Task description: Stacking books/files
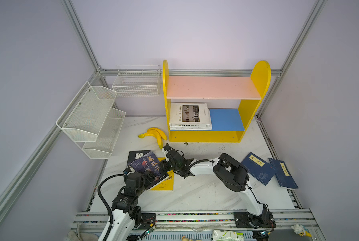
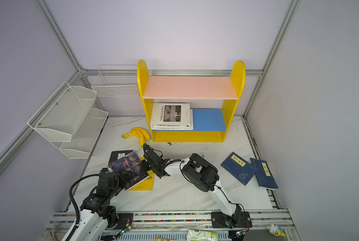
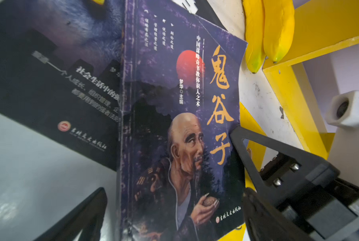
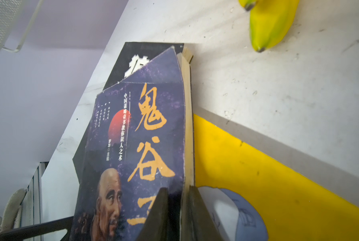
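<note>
A purple book (image 3: 159,72) lies over a black book (image 3: 54,92) and a yellow book (image 4: 284,176) at the front left of the table. My right gripper is shut on the purple book's right edge. My left gripper is open, low over the purple book's lower part, its fingers either side of it. Two dark blue books (image 1: 258,168) (image 1: 283,173) lie at the far right. White books (image 1: 190,115) are stacked on the left of the blue shelf.
The yellow shelf unit (image 1: 262,80) stands at the back, its pink top shelf (image 1: 211,86) empty. Bananas (image 1: 151,133) lie before its left end. White wire racks (image 1: 91,112) hang at the left. The table's middle right is clear.
</note>
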